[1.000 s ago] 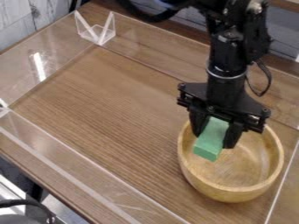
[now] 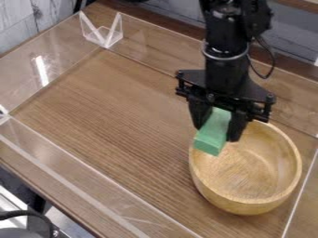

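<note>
My black gripper (image 2: 214,112) is shut on a green block (image 2: 214,132), holding it over the upper left part of a round tan bowl (image 2: 248,184) at the right of the camera view. The block is tilted, and its lower end overlaps the bowl's rim in the view; whether it touches cannot be told.
A clear V-shaped plastic piece (image 2: 99,30) stands at the back left. The wooden table (image 2: 99,121) is bare across its middle and left. A dark object (image 2: 25,223) shows at the bottom left corner.
My gripper, with the green block in it, has moved up in the view, away from the middle of the bowl toward its back edge.
</note>
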